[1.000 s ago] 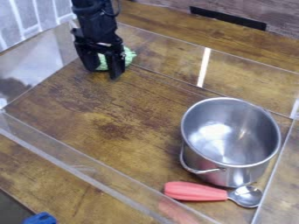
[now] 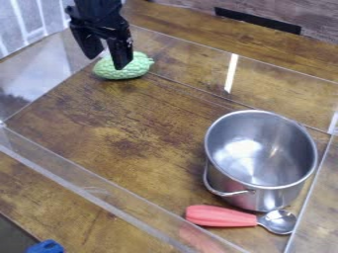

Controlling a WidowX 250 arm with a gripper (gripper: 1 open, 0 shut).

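My black gripper [image 2: 103, 54] hangs at the top left, open, its fingers just above a pale green, textured oblong object [image 2: 122, 69], which rests on the wooden surface near the clear wall. Whether the fingertips touch it cannot be told.
A steel pot [image 2: 260, 158] stands at the right. In front of it lies a spoon with a red handle [image 2: 224, 216]. Clear walls edge the wooden work area [image 2: 132, 133], whose middle is free. A blue item [image 2: 43, 246] sits at the lower left corner.
My gripper moved up, uncovering more of the green object.
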